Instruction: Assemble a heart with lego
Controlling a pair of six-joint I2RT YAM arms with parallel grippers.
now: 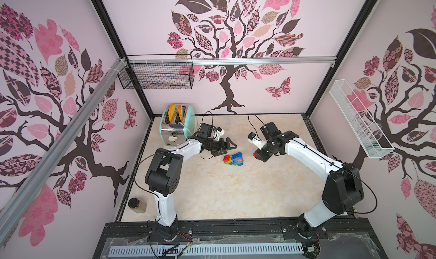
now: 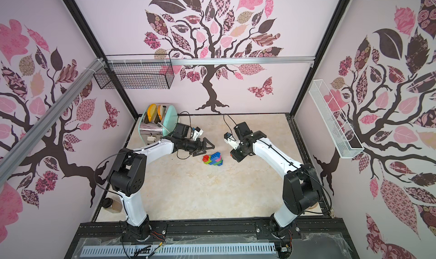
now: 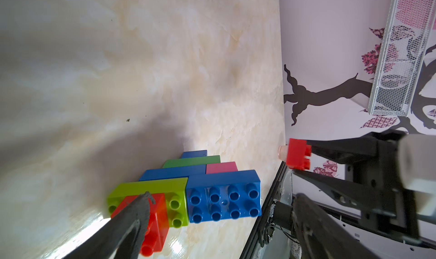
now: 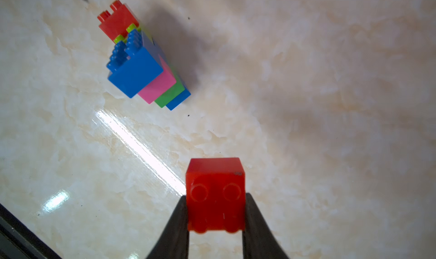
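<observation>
A layered Lego build (image 1: 233, 158) of blue, pink, green and lime bricks, with a red brick (image 4: 119, 20) at one end, lies on the table between the grippers. My left gripper is open just above it, its fingers either side of the build in the left wrist view. My right gripper is shut on a separate red brick (image 4: 215, 181), held apart from the build, to its right in both top views.
A mint-coloured rack (image 1: 177, 127) with orange items stands at the back left. A dark-lidded jar (image 1: 136, 205) is at the front left. The table in front of the build and behind it is clear.
</observation>
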